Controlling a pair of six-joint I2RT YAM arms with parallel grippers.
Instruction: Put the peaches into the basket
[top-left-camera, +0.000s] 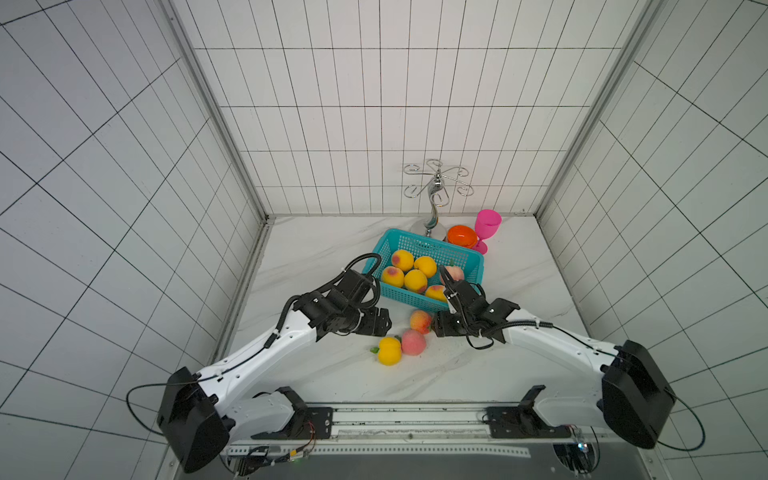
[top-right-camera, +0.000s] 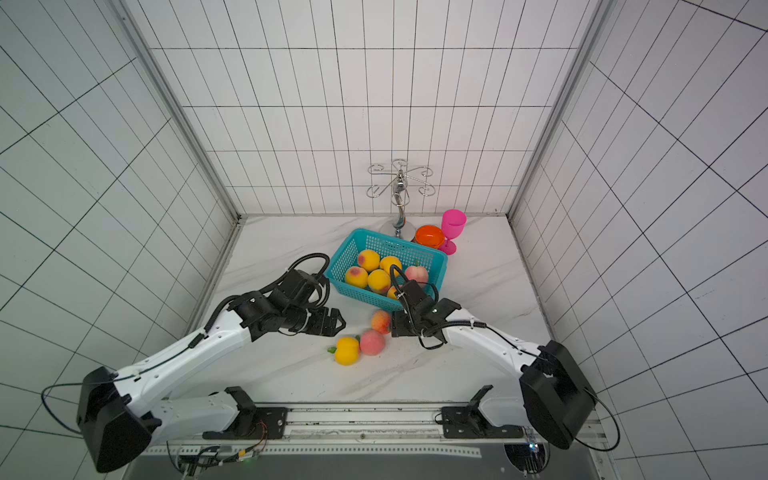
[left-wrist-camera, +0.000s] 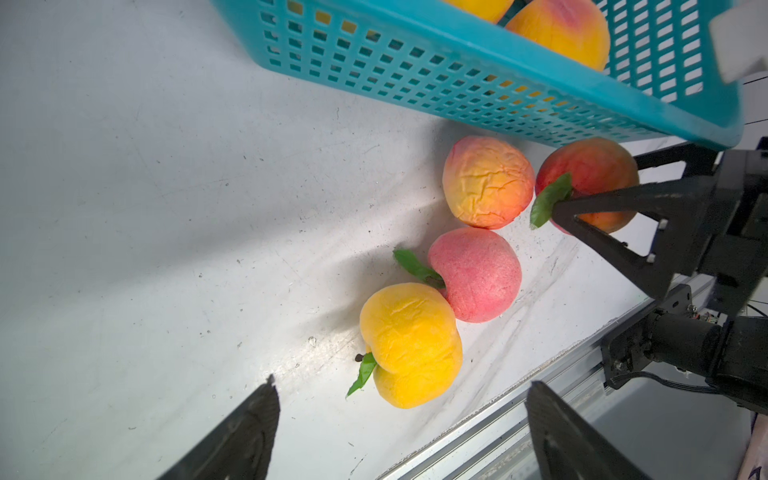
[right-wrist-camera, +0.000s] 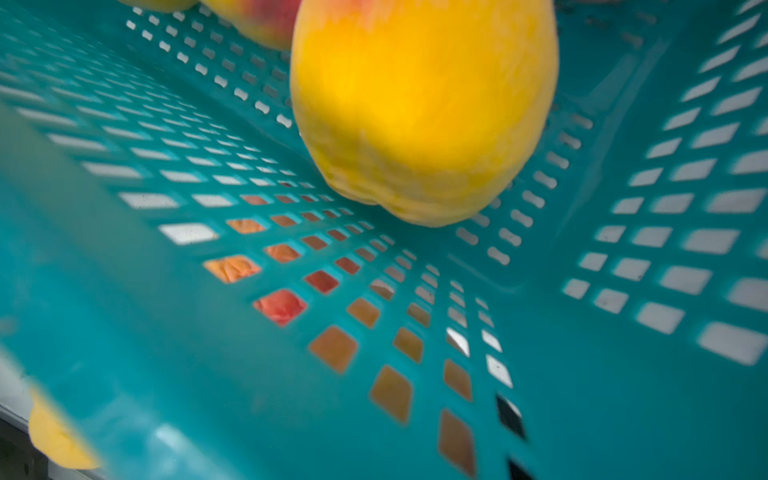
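The turquoise basket (top-left-camera: 412, 295) holds several yellow peaches (top-left-camera: 415, 280) and a pink one (top-left-camera: 453, 273). In front of its near wall, my right gripper is shut on a red-orange peach (left-wrist-camera: 590, 164) with a green leaf, low by the table and outside the basket. Beside that lie a loose orange peach (left-wrist-camera: 489, 181), a pink peach (left-wrist-camera: 477, 274) and a yellow peach (left-wrist-camera: 410, 344), close together. My left gripper hangs open and empty, left of these. The right wrist view shows the basket's inside; its fingers are hidden behind the wall.
Behind the basket stand a metal stand (top-left-camera: 433, 208), an orange bowl (top-left-camera: 461, 235) and a pink goblet (top-left-camera: 487, 223). Bare table lies to the left of the basket and at the far right.
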